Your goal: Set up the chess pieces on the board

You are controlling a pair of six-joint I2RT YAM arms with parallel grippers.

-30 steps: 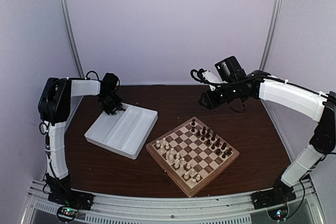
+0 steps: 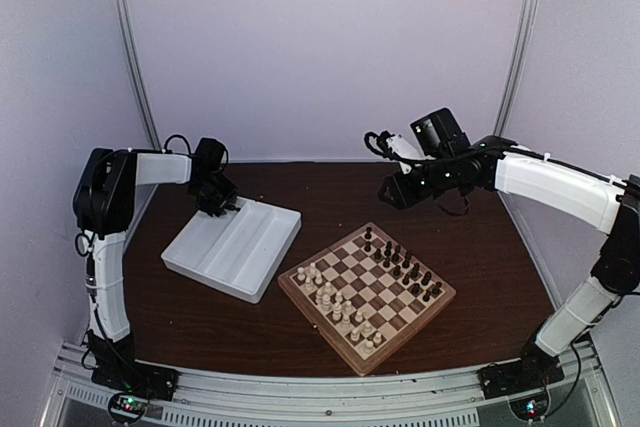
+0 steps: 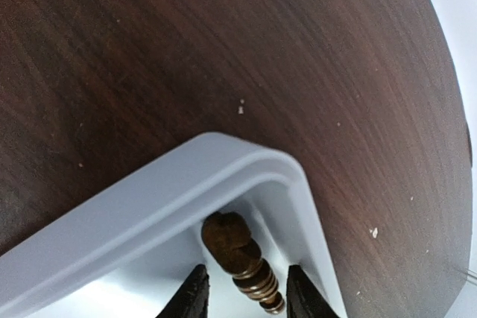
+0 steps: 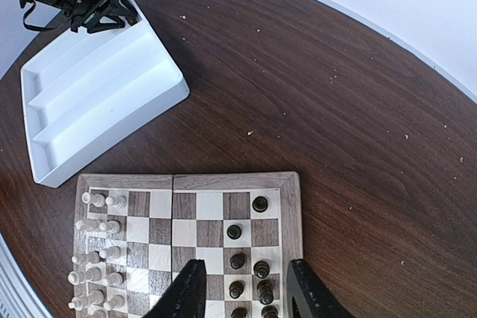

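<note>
In the left wrist view a dark chess piece [image 3: 240,251] lies in the corner of the white tray [image 3: 134,214]; my left gripper is open, its fingers at either side of the piece's lower part. The chessboard [image 2: 310,317] holds white pieces along its left side and black pieces along its right, with white pieces [image 4: 112,251] and black pieces [image 4: 261,269] also seen from the right wrist. My right gripper hangs above the board, open, nothing visible between its fingers.
The tray [image 2: 230,247] sits left of the board, its compartments mostly empty. Bare dark table [image 4: 373,169] lies behind and right of the board. Pale walls surround the table.
The right arm is nearly still.
</note>
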